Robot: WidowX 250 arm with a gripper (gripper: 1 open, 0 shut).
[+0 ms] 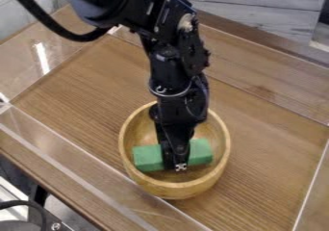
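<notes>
A round tan wooden bowl (214, 174) sits on the wooden tabletop near its front left edge. A green block (148, 158) lies inside it. My black gripper (178, 158) reaches down into the bowl from above and is shut on the green block, its fingertips over the block's middle. The arm hides part of the bowl's back rim.
The wooden table (270, 148) is clear to the left and right of the bowl. A whitish wood-grain panel (276, 13) stands at the back. A black cable hangs at the upper left, another at the lower left beyond the table edge.
</notes>
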